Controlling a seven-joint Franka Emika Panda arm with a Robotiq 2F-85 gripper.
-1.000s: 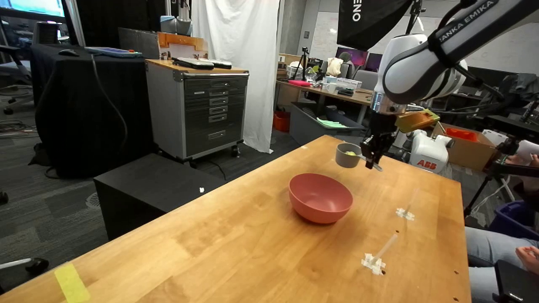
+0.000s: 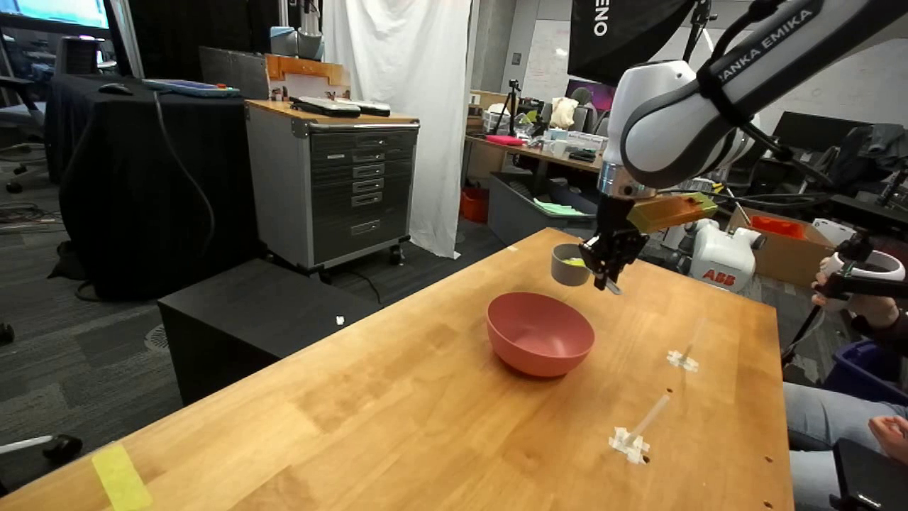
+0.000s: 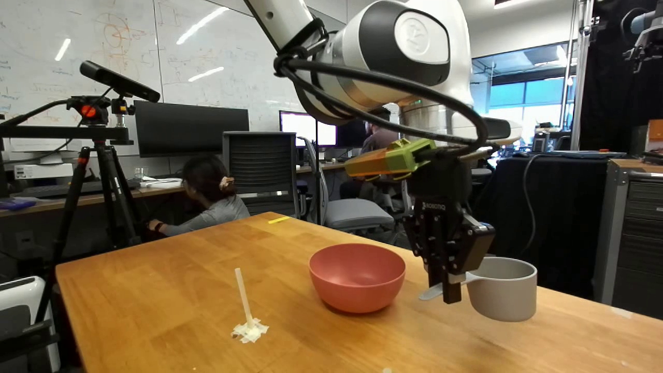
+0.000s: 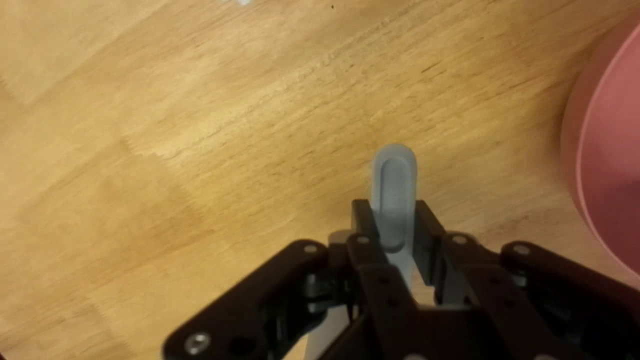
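Note:
My gripper is shut on the handle of a grey measuring cup. In the wrist view the handle's rounded end sticks out past the fingertips. The cup hangs above the table and looks about level, and something yellow-green shows inside it in exterior view 1. A red bowl stands upright on the table close by, apart from the cup. Its near side appears at the right edge of the wrist view. Most of the cup's body is hidden behind the gripper there.
Two pale thin sticks stand taped to the wooden table, one nearer exterior view 1 and another farther off. Yellow tape marks the table's far end from the arm. Around the bowl the tabletop is bare.
Compared with a second ago, the arm and the held cup have shifted left in exterior view 1, nearer to the bowl's side. The bowl is in the same place.

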